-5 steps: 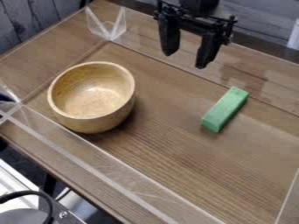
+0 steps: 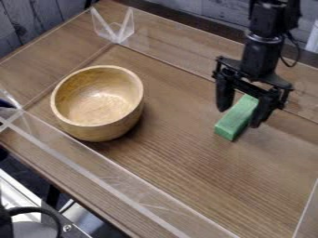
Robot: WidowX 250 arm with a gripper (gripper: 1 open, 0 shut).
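My black gripper is at the right of the view, low over a green block on the wooden table. Its fingers reach down on either side of the block's upper part and partly hide it; whether they touch it or are closed on it I cannot tell.
A large tan bowl sits on the left part of the table. Bare wood lies in front of the block and behind the bowl. The table's edge runs along the lower left, with dark cables beside it.
My gripper has moved down and to the right from the back middle of the table to the green block. The block and bowl look unmoved.
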